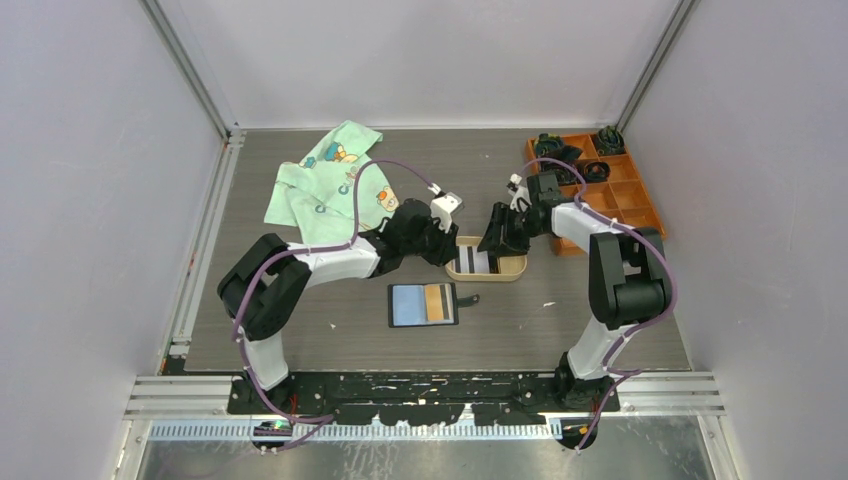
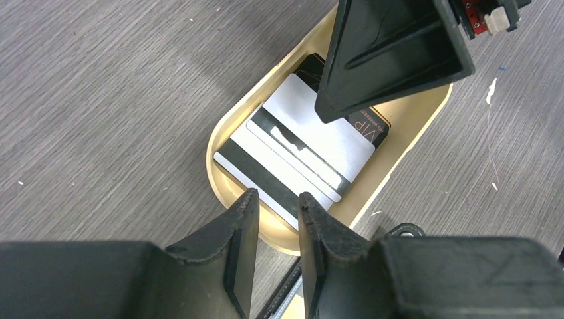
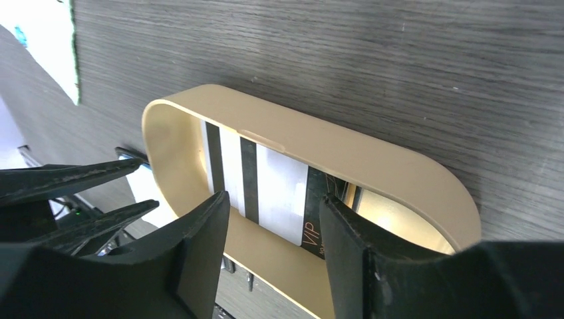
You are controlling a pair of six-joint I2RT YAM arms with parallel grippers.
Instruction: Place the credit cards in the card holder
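A beige tray (image 3: 372,153) holds several cards, white with black stripes (image 2: 273,169) and a black "VIP" card (image 3: 312,236). My right gripper is over the tray, fingers apart, with nothing seen between them. My left gripper hovers at the tray's left end; its fingertips are close together, and whatever may be between them is not visible. The card holder (image 1: 408,305) lies open in front of the tray, showing a blue pocket and a tan card.
An orange compartment organizer (image 1: 630,195) with black coils stands at back right. A green cloth (image 1: 310,190) lies at back left. The table front is clear around the holder.
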